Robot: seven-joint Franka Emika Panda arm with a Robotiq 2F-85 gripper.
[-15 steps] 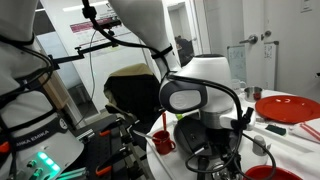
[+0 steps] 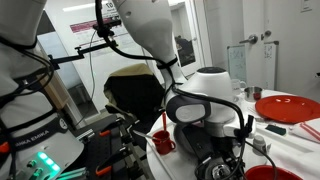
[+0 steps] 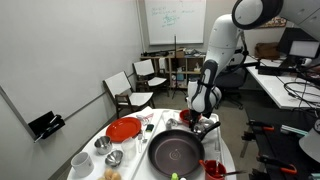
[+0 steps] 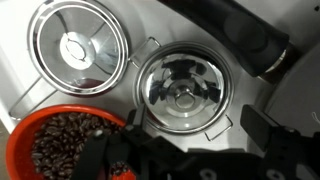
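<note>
Below my gripper, in the wrist view, sits a small shiny metal pot with a lid. The lid has a round knob at its centre, and thin wire handles show on the pot's sides. My two dark fingers stand wide apart near the bottom of that view, with nothing between them. The knob lies ahead of the gap, towards the middle of the view. In exterior view 1 the white arm reaches down to the table and partly hides the pot.
A red bowl of dark beans and a second shiny metal pot with a lid flank the pot. A black pan handle passes close by. The large black pan, red plate and red mug stand elsewhere on the table.
The arm has come down lower over the table near the pot. The other things on the table look unmoved.
</note>
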